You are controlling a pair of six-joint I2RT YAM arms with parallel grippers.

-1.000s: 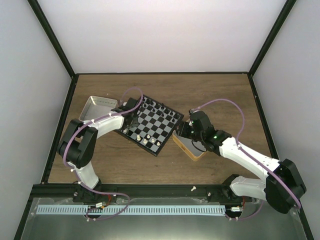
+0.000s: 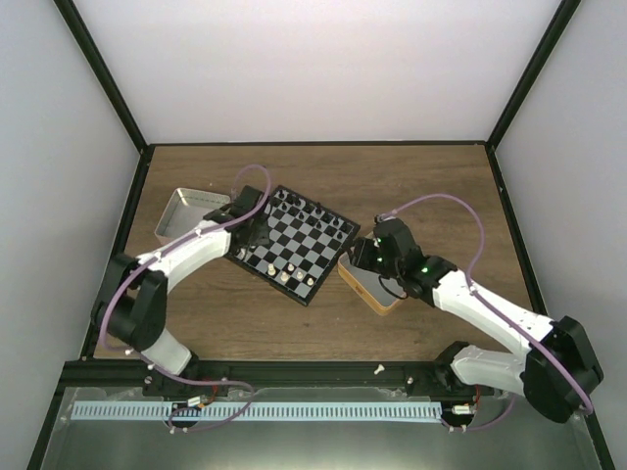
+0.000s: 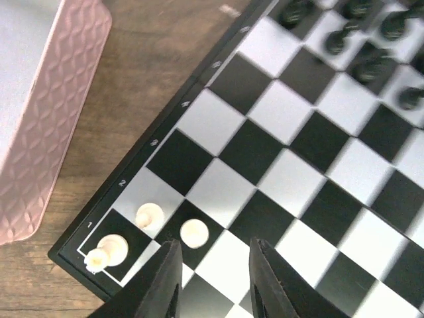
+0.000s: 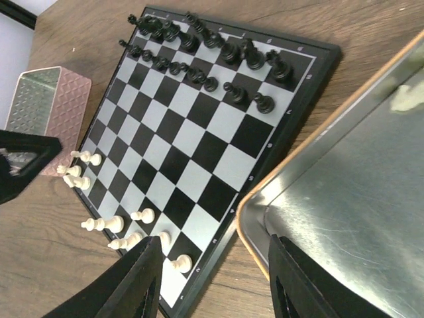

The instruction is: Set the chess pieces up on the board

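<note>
The chessboard (image 2: 304,240) has black pieces along its far edge, such as a pawn (image 4: 264,103). White pieces stand near its close edges: a pawn (image 3: 194,232) and others (image 4: 110,224). My left gripper hangs over the board's left part, fingers apart, nothing seen between them. My right gripper is above the board's right edge and the orange-rimmed tray, fingers apart with nothing between them.
A pink-walled container (image 3: 53,132) sits left of the board. The orange-rimmed tray (image 4: 351,199) lies to the right, with a white piece (image 4: 407,97) inside. Bare wooden table surrounds them.
The left arm has moved up, with its gripper still over the board's left side. The right arm has moved very slightly.
</note>
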